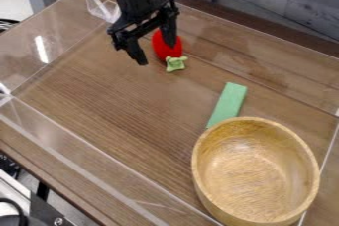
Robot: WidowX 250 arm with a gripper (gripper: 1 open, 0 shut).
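Note:
My black gripper (pixel 146 38) hangs over the upper middle of the wooden table (pixel 93 101), open, just left of a red object (pixel 167 45) with a small light-green piece (pixel 176 63) at its lower end. A longer green bar (pixel 225 106) lies at the middle right, above a large tan bowl (pixel 256 170) near the bottom right corner.
A clear plastic item (pixel 103 6) sits behind the arm at the top left. The left and central parts of the table are bare. A raised wooden edge runs along the back right.

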